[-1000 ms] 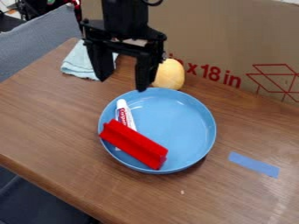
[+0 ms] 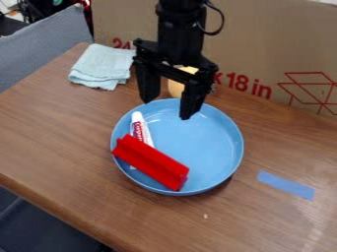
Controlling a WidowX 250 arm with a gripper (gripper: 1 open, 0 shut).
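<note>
My black gripper [image 2: 170,98] hangs open above the back of a blue plate [image 2: 211,148], its two fingers spread with nothing visible between them. On the plate, a red oblong object [image 2: 152,162] lies across the front left, partly over a white tube [image 2: 140,128]. A pale yellow round object [image 2: 176,88] is mostly hidden behind the gripper.
A folded light blue cloth [image 2: 99,65] lies at the back left. A blue tape strip [image 2: 286,185] is on the wooden table [image 2: 53,128] at the right. A cardboard box [image 2: 277,59] stands behind; the table's left is otherwise clear.
My gripper has moved right and somewhat down, now covering much of the yellow object. The items on the plate have not moved.
</note>
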